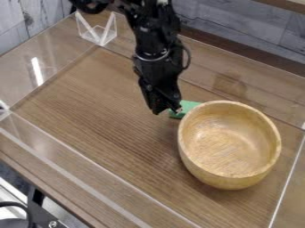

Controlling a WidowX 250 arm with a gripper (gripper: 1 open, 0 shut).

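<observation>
The black arm reaches down from the top centre, and its gripper (159,107) hangs low over the table just left of a green object (184,109). The fingertips are dark and small, and nothing clearly shows between them. The green object lies partly behind the upper-left rim of a large wooden bowl (229,114) on the right.
The wooden table (84,134) is bare across its left and front. A clear plastic item (98,28) stands at the back left. Raised edges run along the back and left, with cables at the lower left corner.
</observation>
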